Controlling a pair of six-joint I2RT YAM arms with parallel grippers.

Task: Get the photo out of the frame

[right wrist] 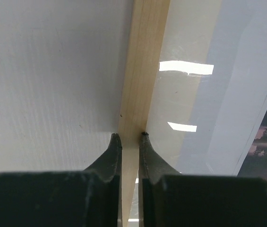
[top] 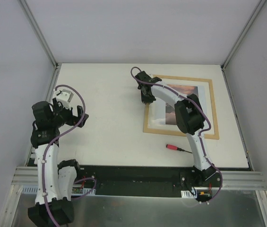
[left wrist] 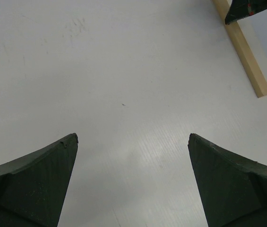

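Note:
The light wooden picture frame [top: 180, 132] lies flat on the right part of the table. Inside it, a sunset photo [top: 185, 89] sits within a pale border, partly hidden by my right arm. My right gripper is shut on the left side bar of the frame [right wrist: 140, 80], one finger on each side of the wood. To the left, my left gripper hangs open over bare table, nothing between its fingers. The left wrist view catches the frame's near-left corner [left wrist: 264, 88] at its upper right.
A screwdriver with a red handle [top: 172, 147] lies in front of the frame, near the table's front edge. The table's left and middle [top: 109, 113] are clear. Walls stand along the back and both sides.

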